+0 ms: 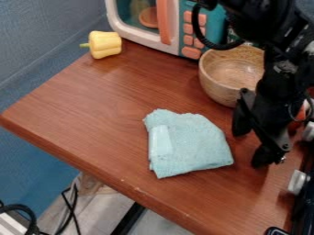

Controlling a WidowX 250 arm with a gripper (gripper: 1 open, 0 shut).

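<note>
My black gripper hangs low at the right of the wooden table, just right of a folded light-blue cloth and below a wooden bowl. Its fingers point down near the tabletop; whether they are open or shut is hard to tell. A reddish round object is partly hidden behind the arm.
A toy microwave stands at the back, with a yellow pepper-like object to its left. The left half of the table is clear. Cables lie below the table at lower left.
</note>
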